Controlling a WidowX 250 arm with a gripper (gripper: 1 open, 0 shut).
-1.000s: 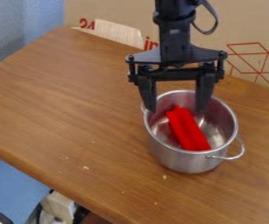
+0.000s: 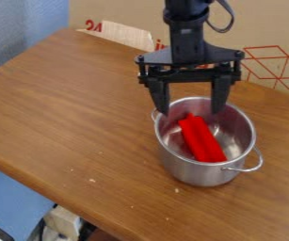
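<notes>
A stainless steel pot (image 2: 184,168) with side handles stands on the wooden table at the right of the view. Inside it lies a red oblong object (image 2: 200,138), tilted along the pot's floor. My black gripper (image 2: 189,105) is above the pot, its two fingers spread apart over the rim and nothing held between them.
The wooden table (image 2: 72,113) is bare to the left of the pot. A cardboard panel with red print (image 2: 272,61) stands along the back. The table's front left edge drops to clutter below.
</notes>
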